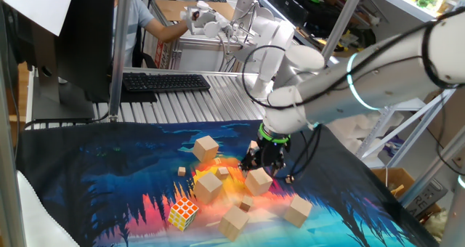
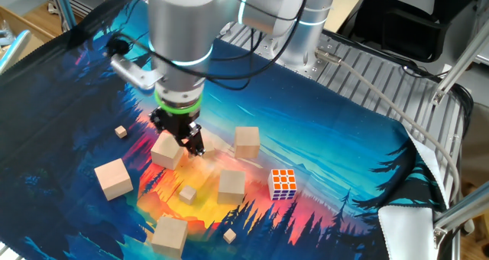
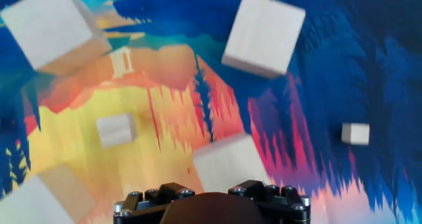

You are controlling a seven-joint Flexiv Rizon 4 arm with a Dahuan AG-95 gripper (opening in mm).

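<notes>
My gripper (image 1: 263, 163) is above the cloth among several pale wooden blocks. In exterior view 2 the gripper (image 2: 183, 138) stands just beside and over a large block (image 2: 164, 153), partly covering it. At the bottom of the wrist view its dark linkages flank a large block (image 3: 231, 159), whose lower part is hidden. The fingertips do not show clearly, so I cannot tell how far the fingers are apart. Nothing is visibly lifted. A small block (image 3: 116, 129) and a smaller cube (image 3: 355, 134) lie to either side of that large block.
A Rubik's cube (image 1: 183, 213) sits at the near left among the blocks. Other large blocks (image 1: 205, 148) stand scattered around the middle of the cloth. A keyboard (image 1: 166, 82) lies beyond the cloth. The cloth's left side is clear.
</notes>
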